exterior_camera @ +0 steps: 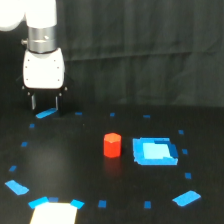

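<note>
A red block (112, 146), six-sided in outline, rests on the dark table right of the middle. Close to its right lies a blue tray (137, 152) with a pale blue floor, and a gap separates the two. My gripper (44, 103) hangs at the far left, well away from the block and tray. Its dark fingers (33, 101) look spread apart, and nothing shows between them.
Blue marks dot the black tabletop, with larger pieces at lower left (16, 187) and lower right (186, 198). A cream-coloured object (53, 213) is cut off by the bottom edge. Dark curtain closes off the back.
</note>
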